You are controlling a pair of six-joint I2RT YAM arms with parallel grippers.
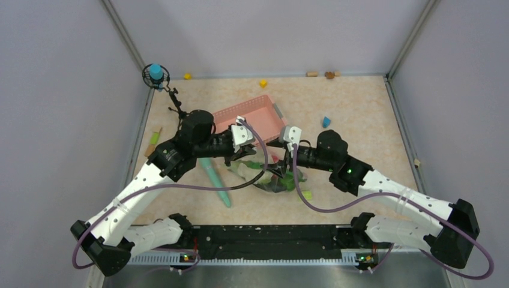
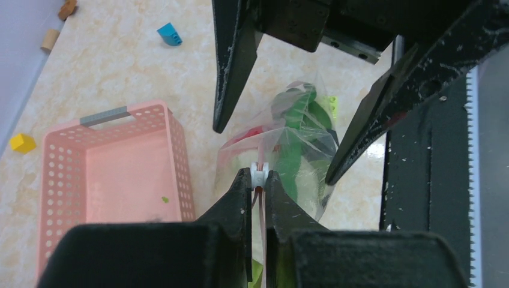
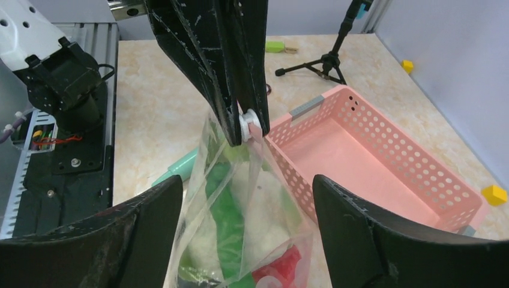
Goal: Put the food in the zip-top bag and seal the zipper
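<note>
The clear zip top bag [image 3: 240, 222], holding green, white and red food, sits at the table's middle beneath both arms. My left gripper is shut on the bag's top edge at the white zipper slider [image 3: 249, 125], lifting the film. My right gripper [image 1: 274, 157] stands open beside it; in the left wrist view its two fingers are spread either side above the bag, with nothing seen between them. In the right wrist view the bag hangs from the left fingertips, between and beyond the right gripper's fingers.
A pink basket [image 3: 384, 174] lies just behind the bag. A teal stick [image 1: 219, 186] is at the left front of it. A tripod [image 3: 330, 63] stands at the back left, small blocks around the edges. The right part of the table is mostly clear.
</note>
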